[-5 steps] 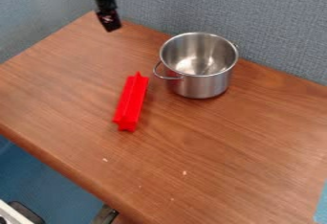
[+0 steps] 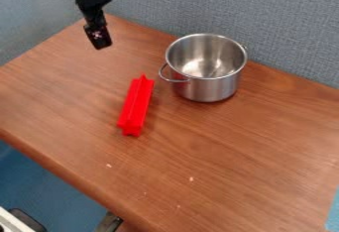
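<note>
My black gripper [image 2: 98, 38] hangs at the upper left, over the far left part of the table, apart from the objects; its fingertips are small, and nothing shows held in them. A red elongated block [image 2: 137, 106] lies on the wooden table near the middle. A steel pot [image 2: 205, 85] with side handles stands to the right of and behind the block, its inside empty.
The wooden table [image 2: 225, 176] is bare on the left and across the front right. A grey padded wall [image 2: 279, 18] runs behind it. Blue floor shows past the left front edge.
My gripper has moved a little left and is now a little lower than a second ago. The block and pot have not moved.
</note>
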